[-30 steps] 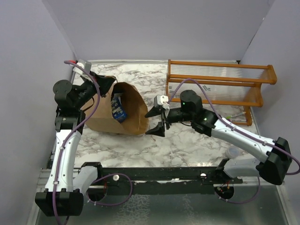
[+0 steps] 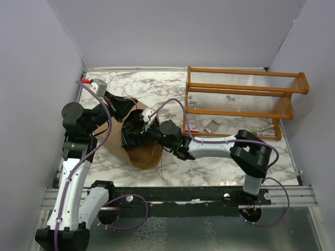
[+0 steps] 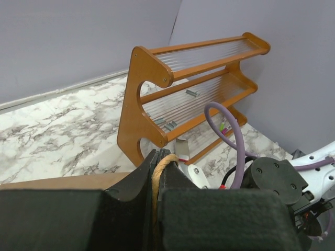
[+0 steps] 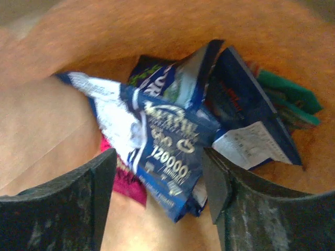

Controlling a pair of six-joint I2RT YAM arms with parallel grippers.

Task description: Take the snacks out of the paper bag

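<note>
The brown paper bag [image 2: 143, 156] lies with its mouth toward the right. Its twisted rope handle [image 3: 156, 191] runs between the fingers of my left gripper, which is shut at the bag's upper edge. My right gripper reaches inside the mouth, fingers part open. Between its fingertips shows a dark blue and silver snack packet [image 4: 170, 141]; whether they touch it I cannot tell. More dark blue packets [image 4: 243, 99], a green wrapper [image 4: 293, 97] and a pink one [image 4: 128, 184] are bunched around it in the bag.
At the right rear stands a tilted wooden rack [image 2: 235, 106] with clear shelves. A small red-and-white box [image 2: 193, 128] and a beige piece [image 2: 212, 126] lie by its lower rail. The marble tabletop [image 2: 214, 172] is clear in front of the rack.
The right gripper has travelled left from outside the bag into its mouth, and its fingers have narrowed. The left gripper has shifted slightly right and down at the handle.
</note>
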